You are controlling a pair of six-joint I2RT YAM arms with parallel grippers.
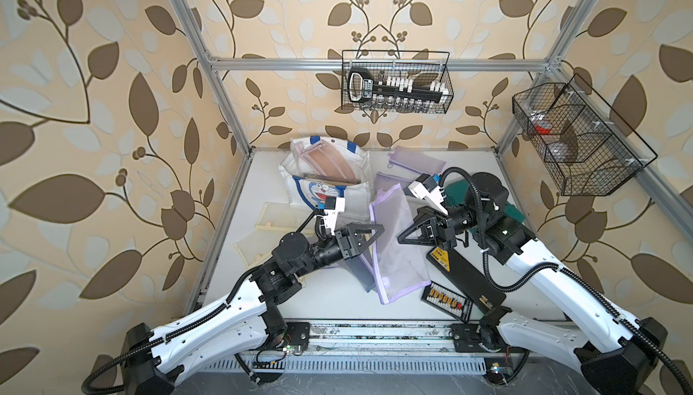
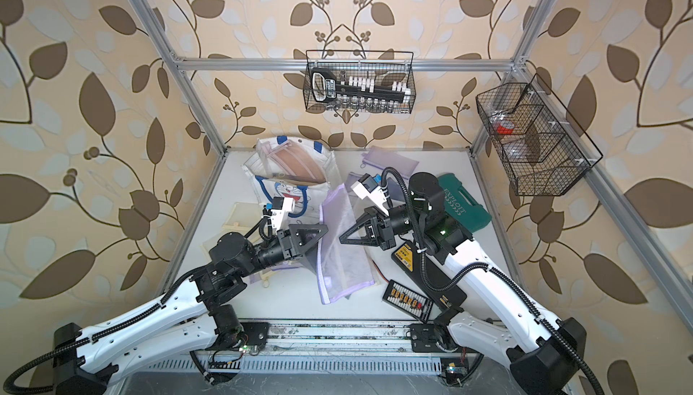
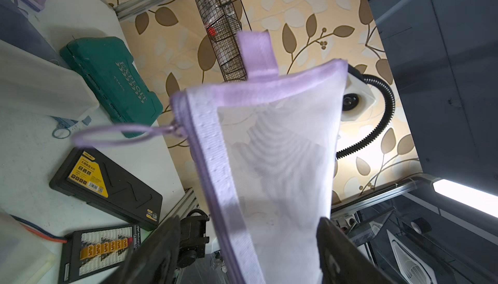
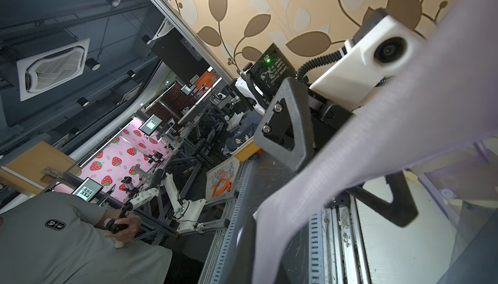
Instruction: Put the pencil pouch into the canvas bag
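A translucent lilac pencil pouch [image 1: 397, 265] hangs between my grippers in front of the canvas bag [image 1: 317, 193], which stands at the back left with other pouches inside. My right gripper [image 1: 404, 240] is shut on the pouch's upper part, which crosses the right wrist view. My left gripper [image 1: 375, 232] is part open beside the pouch's left edge; in the left wrist view the pouch [image 3: 269, 180] stands between its blurred fingers, apparently not clamped.
Cream and lilac pouches lie around the bag. A teal case [image 2: 465, 200], a black case [image 1: 469, 283] and a board with yellow connectors [image 1: 447, 299] occupy the right. Wire baskets [image 1: 397, 84] hang above.
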